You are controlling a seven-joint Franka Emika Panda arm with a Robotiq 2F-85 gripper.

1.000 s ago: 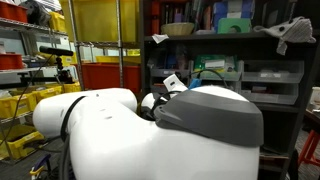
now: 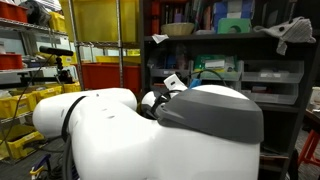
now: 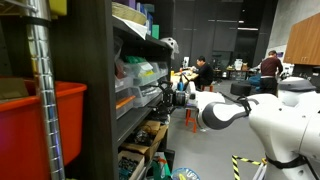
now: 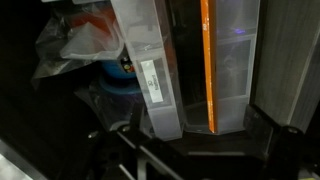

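Observation:
In the wrist view my gripper is open, its dark fingers spread wide to left and right with nothing clasped between them. In front of it stand a clear plastic bin (image 4: pixel 150 62) with a white label and, to the right, a second clear bin (image 4: pixel 233 75) beside an orange strip (image 4: pixel 209 60). A clear bag (image 4: pixel 88 42) shows at upper left. My white arm (image 2: pixel 165 140) fills the foreground of exterior view 1 and hides the gripper there. Exterior view 2 has the arm (image 3: pixel 212 110) reaching toward the clear bins (image 3: pixel 147 80) on the shelf.
A dark shelf unit (image 2: pixel 222 45) rises behind the arm, with books and boxes on top. Clear bins (image 2: pixel 272 77) line its middle level. Yellow bins (image 2: pixel 97 20) on a wire rack stand at left. Open floor (image 3: pixel 215 155) lies to the shelf's right in exterior view 2.

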